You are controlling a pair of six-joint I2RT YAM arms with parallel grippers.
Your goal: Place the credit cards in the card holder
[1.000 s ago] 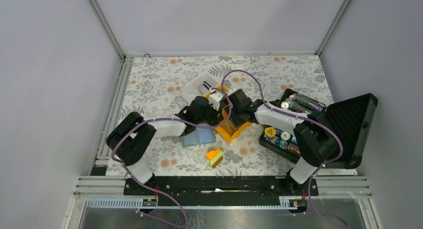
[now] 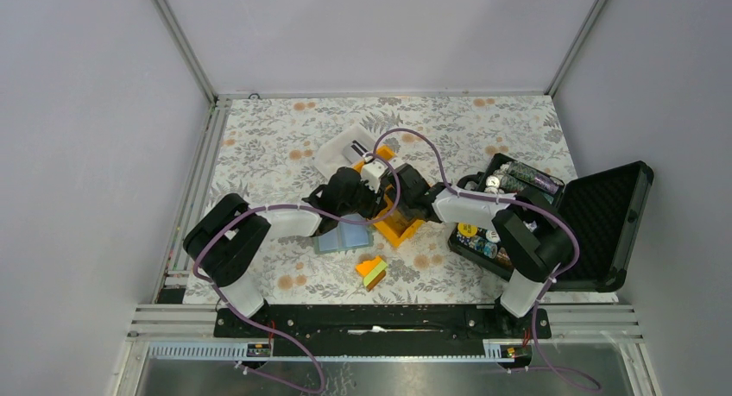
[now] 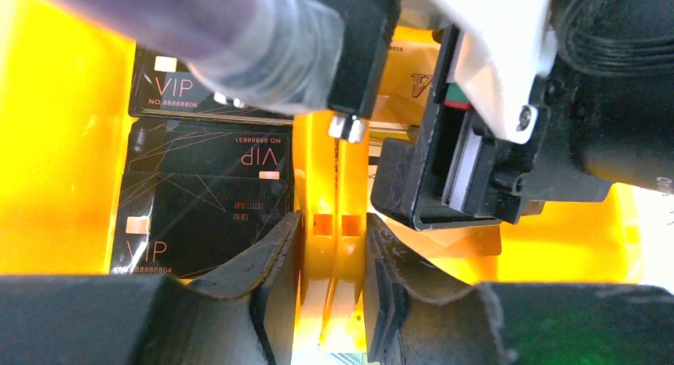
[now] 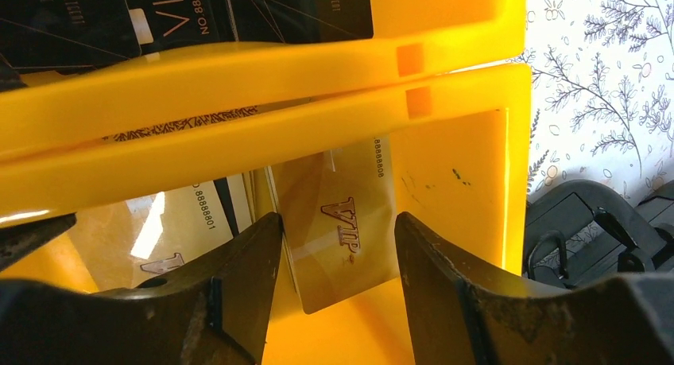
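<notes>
The yellow card holder (image 2: 400,232) lies mid-table under both arms. In the left wrist view my left gripper is shut on a pair of adjoining yellow walls of the holder. Black VIP cards (image 3: 199,190) fill the compartment left of them. Gold VIP cards (image 4: 171,238) lie in the compartment under my right gripper, whose fingers stand part open at either side of one gold card (image 4: 334,214); whether they touch it, I cannot tell. The right gripper's body hides part of the holder in the left wrist view.
A white tray (image 2: 337,150) lies behind the holder, a blue board (image 2: 341,239) under the left arm, small orange and green blocks (image 2: 374,271) at the front. An open black case (image 2: 604,223) of bottles fills the right side. The table's back is otherwise clear.
My right arm has shifted slightly left and toward the front over the holder. My left arm is about where it was.
</notes>
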